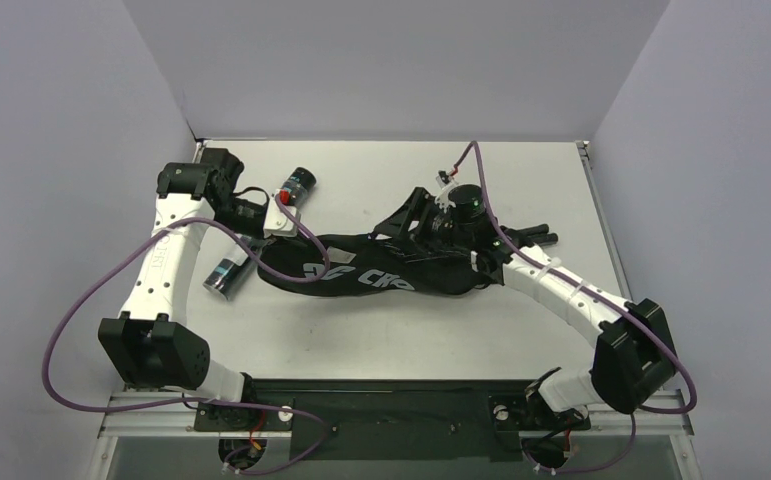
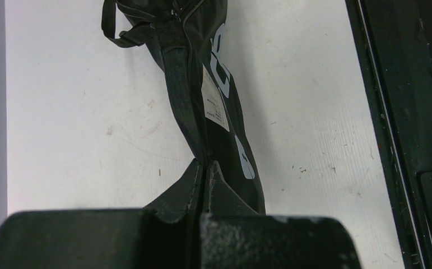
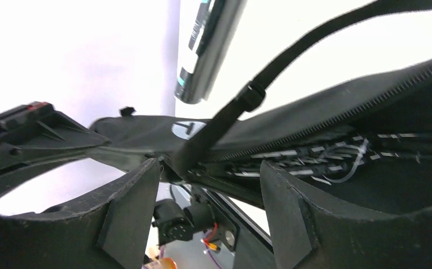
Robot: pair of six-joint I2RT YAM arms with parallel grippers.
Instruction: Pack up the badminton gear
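Observation:
A black badminton bag (image 1: 361,272) with white lettering lies across the middle of the table. My left gripper is shut on the bag's left end, its fingertips pinching the dark fabric. My right gripper stands open over the bag; its fingers (image 3: 132,204) are spread, with the strap's lower end and the opening showing beyond the gap. A buckled strap (image 3: 252,96) arches from the bag. Through the unzipped opening, racket frames (image 3: 314,162) with white strings show inside. Dark handle ends (image 1: 539,235) stick out at the right, partly behind the right arm.
A shuttlecock tube (image 1: 299,186) lies diagonally at the left, partly under the left arm; the right wrist view shows its tube end (image 3: 186,84). The white table (image 1: 361,340) is bare in front of the bag and behind it.

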